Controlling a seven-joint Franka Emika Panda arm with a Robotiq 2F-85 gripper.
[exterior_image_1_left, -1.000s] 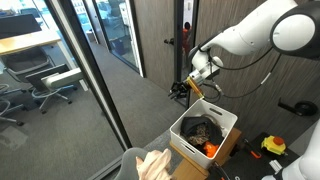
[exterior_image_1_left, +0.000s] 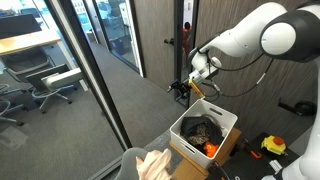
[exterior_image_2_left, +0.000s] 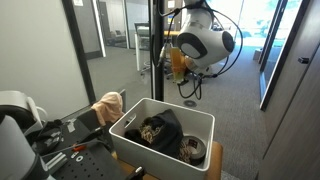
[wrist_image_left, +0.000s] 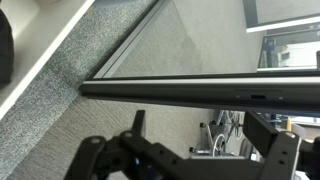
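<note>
Open and empty, my gripper hangs high beside the white box, with a gap between its two fingers in the wrist view. In exterior view 1 the gripper (exterior_image_1_left: 178, 91) is above and behind the far left side of the white box (exterior_image_1_left: 190, 149). The box holds a dark cloth (exterior_image_2_left: 178, 125), a brownish coiled bundle (exterior_image_2_left: 151, 130) and other items too small to name. Only a corner of the box (wrist_image_left: 45, 40) shows at the upper left of the wrist view.
A glass partition frame (wrist_image_left: 200, 91) crosses the wrist view beyond the fingers. Beige cloth (exterior_image_1_left: 154, 165) lies left of the box. Coloured tools (exterior_image_1_left: 272, 145) lie on the dark surface to its right. Grey floor (exterior_image_1_left: 140, 100) is clear behind the box.
The arm and gripper have shifted only slightly in exterior view 1. The box and its contents look the same.
</note>
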